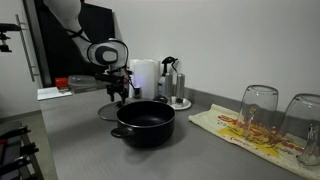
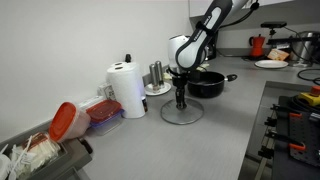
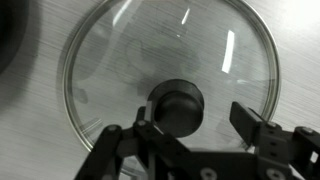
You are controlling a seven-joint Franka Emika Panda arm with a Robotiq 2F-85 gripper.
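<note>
A round glass lid [image 2: 182, 116] with a silver metal rim and a black knob [image 3: 178, 107] lies flat on the table. Over it, pointing down, is my gripper [image 2: 181, 97], low at the knob. In the wrist view the knob sits between the two fingers. The left finger is close to the knob, while a clear gap shows on the right, so the fingers are part open and not clamped on it. A black two-handled pot [image 1: 146, 125] stands uncovered beside the lid; its dark edge enters the wrist view at upper left.
Behind the lid are a paper towel roll [image 2: 126, 90] and a plate with shakers [image 1: 180, 103]. Upturned glasses [image 1: 259, 110] stand on a yellow cloth [image 1: 226, 128]. The grey table in front is largely free.
</note>
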